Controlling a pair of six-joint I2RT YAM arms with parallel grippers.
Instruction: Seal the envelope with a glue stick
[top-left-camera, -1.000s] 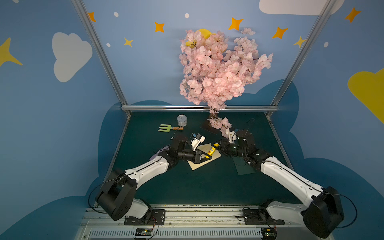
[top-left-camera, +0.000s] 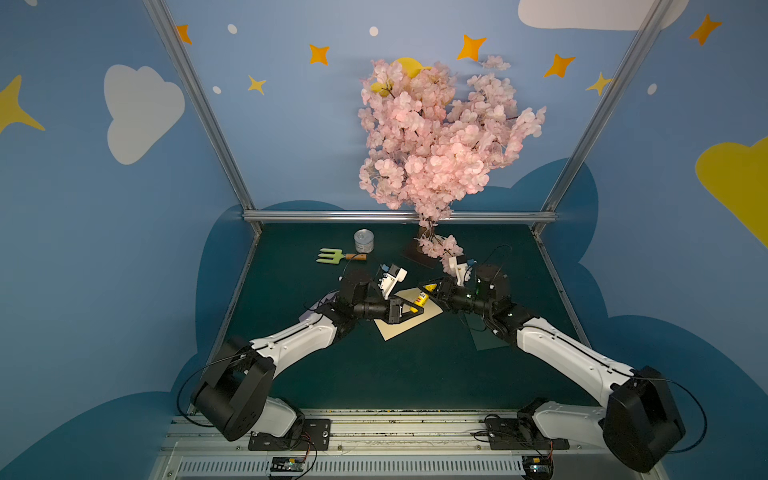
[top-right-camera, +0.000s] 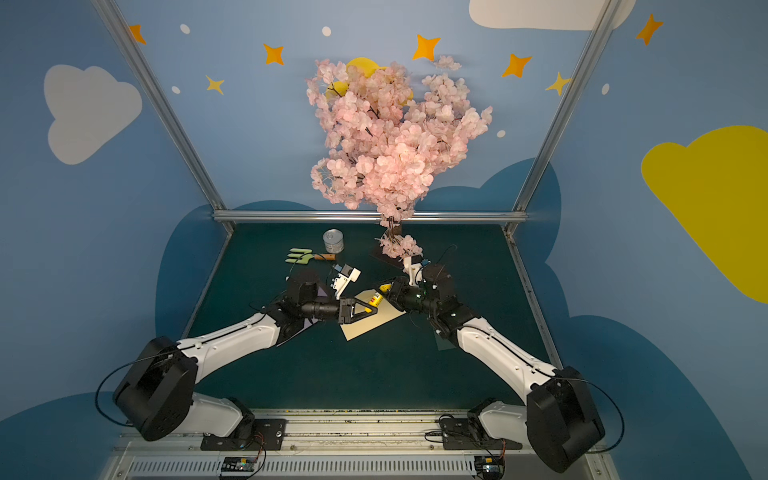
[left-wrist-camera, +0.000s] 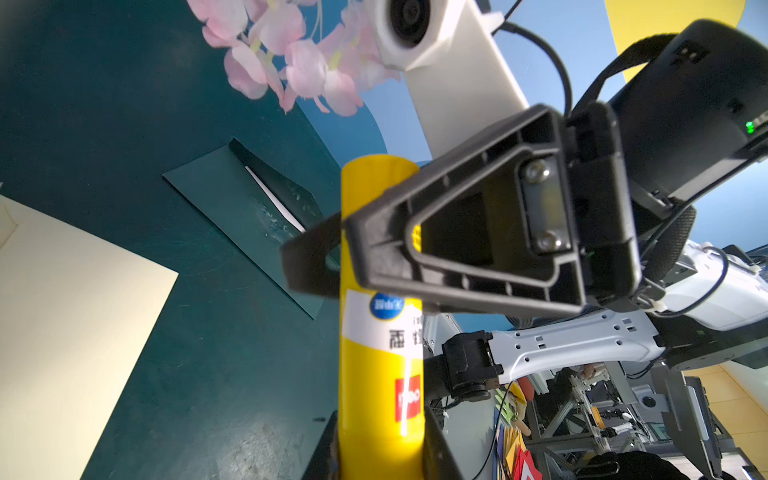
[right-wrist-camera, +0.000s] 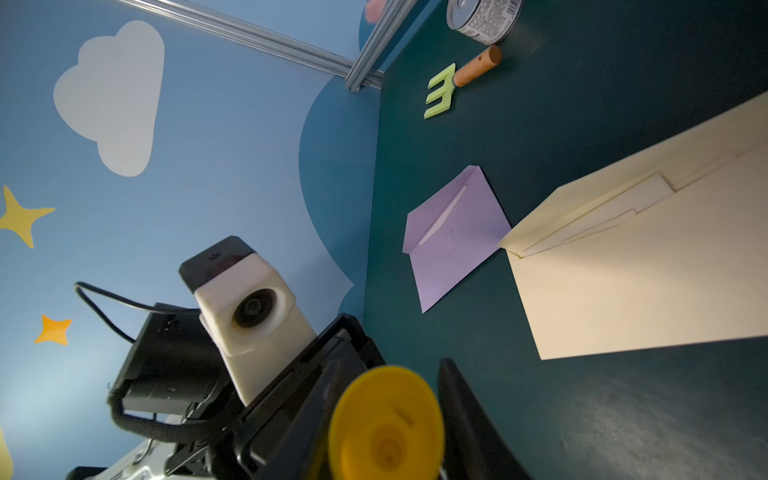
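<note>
The yellow glue stick (left-wrist-camera: 380, 352) spans the space between both grippers, above the cream envelope (top-left-camera: 392, 327). My right gripper (top-left-camera: 432, 286) is shut on its upper part; in the left wrist view one black finger (left-wrist-camera: 392, 248) crosses the yellow barrel. My left gripper (top-left-camera: 416, 310) is around the lower end, a finger on each side, but whether they press on it cannot be told. In the right wrist view the stick's round yellow end (right-wrist-camera: 386, 424) faces the camera. The envelope (right-wrist-camera: 640, 296) lies with its flap raised and pale strips showing along the fold.
A purple envelope (right-wrist-camera: 460, 240) lies left of the cream one, a dark green envelope (left-wrist-camera: 240, 216) right of it. Farther back are a green fork with wooden handle (top-left-camera: 332, 256), a can (top-left-camera: 364, 241) and a pink blossom tree (top-left-camera: 440, 144). The front table is clear.
The right arm has shifted slightly left, and the glue stick has moved a little left with it. The left arm is nearly in the same place.
</note>
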